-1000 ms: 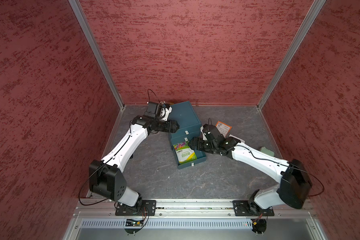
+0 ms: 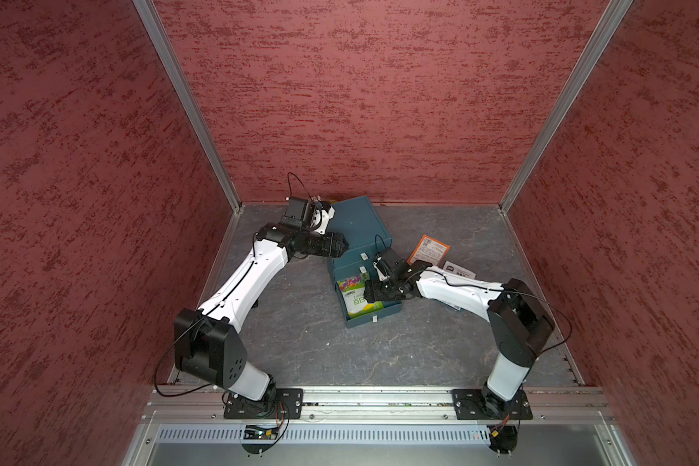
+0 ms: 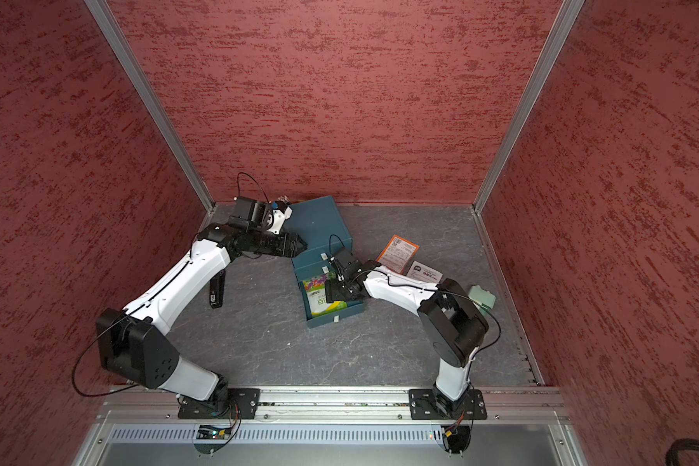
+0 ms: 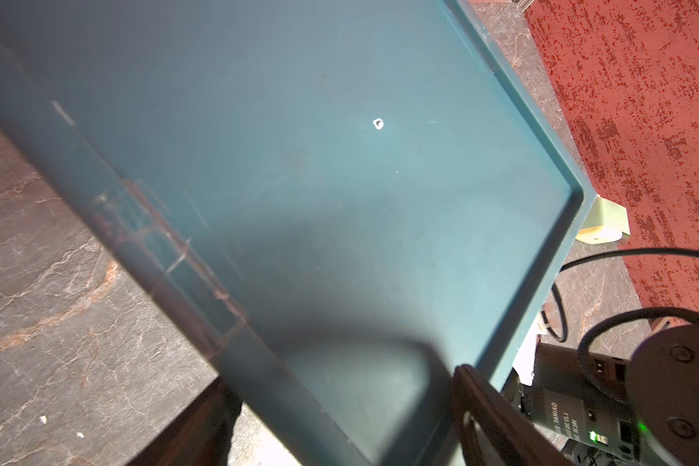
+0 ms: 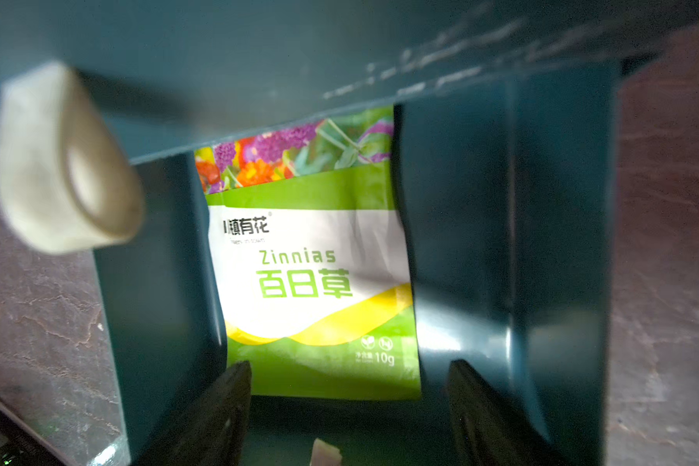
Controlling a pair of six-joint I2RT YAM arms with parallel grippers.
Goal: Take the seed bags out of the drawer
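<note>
A green and white Zinnias seed bag [image 5: 310, 303] lies flat in the pulled-out blue drawer [image 5: 559, 272]. Over that drawer hovers my right gripper, its fingers [image 5: 473, 411] apart on either side of the bag's near end, with nothing between them. The blue cabinet [image 2: 359, 219] stands behind the drawer. My left gripper is at the cabinet's top left corner, its fingers [image 4: 198, 423] spread around a top corner edge; whether they touch it cannot be told.
An orange-bordered packet [image 2: 428, 251] and a white packet [image 3: 425, 272] lie right of the cabinet. A black object [image 3: 217, 289] lies at the left, a pale green one [image 3: 481, 296] far right. The table in front of the drawer is clear.
My right gripper has moved left and nearer, from the drawer's right side to above the seed bag, the arm folding in. The left arm has stayed almost still.
</note>
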